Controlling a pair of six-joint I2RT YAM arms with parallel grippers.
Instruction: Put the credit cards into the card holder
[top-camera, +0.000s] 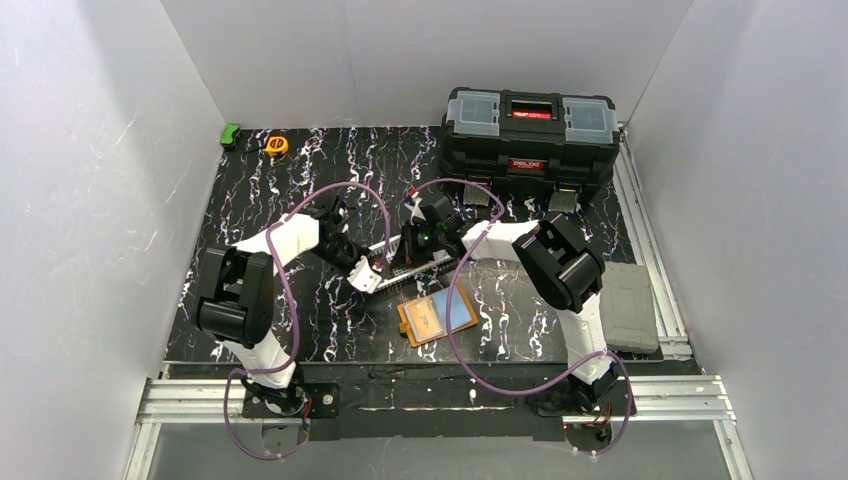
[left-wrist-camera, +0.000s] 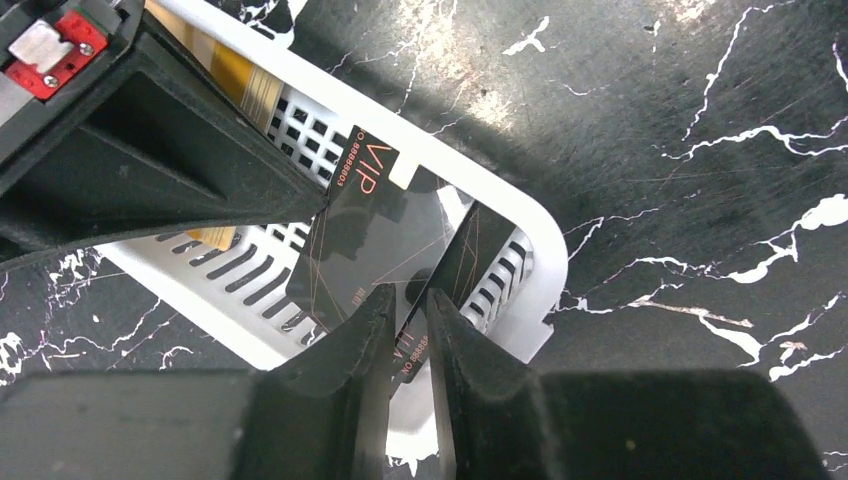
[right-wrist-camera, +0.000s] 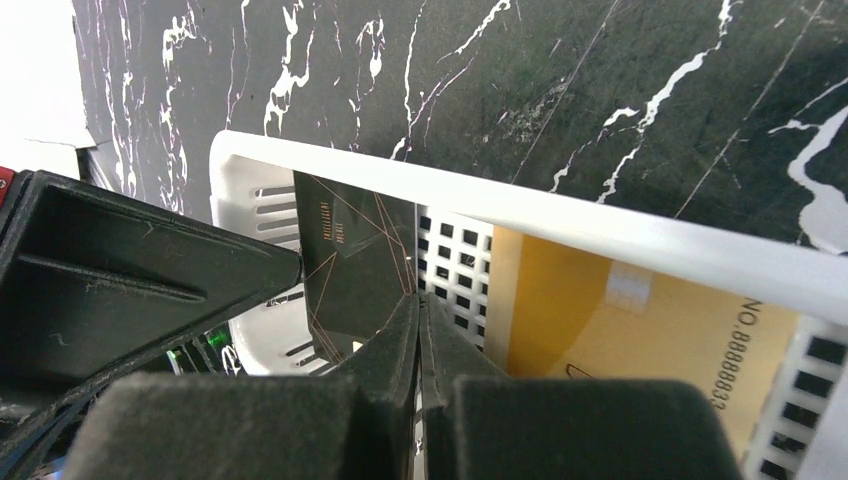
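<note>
A black VIP card (left-wrist-camera: 375, 215) leans inside the white basket (left-wrist-camera: 500, 200) in the left wrist view, with another black card (left-wrist-camera: 483, 245) behind it. Above their lower edges my left gripper stands slightly open, a narrow gap between its tips. In the right wrist view my right gripper is shut with nothing visible between its fingers; the black card (right-wrist-camera: 355, 250) lies outside them, on their left. A gold card (right-wrist-camera: 630, 340) lies to their right. The card holder (top-camera: 404, 328), brown with orange and blue areas, is on the table in front of the basket.
A black toolbox (top-camera: 530, 145) stands at the back right and a grey case (top-camera: 628, 308) at the right edge. An orange tape measure (top-camera: 277, 146) sits at the back left. Both arms crowd the basket; the front left of the table is clear.
</note>
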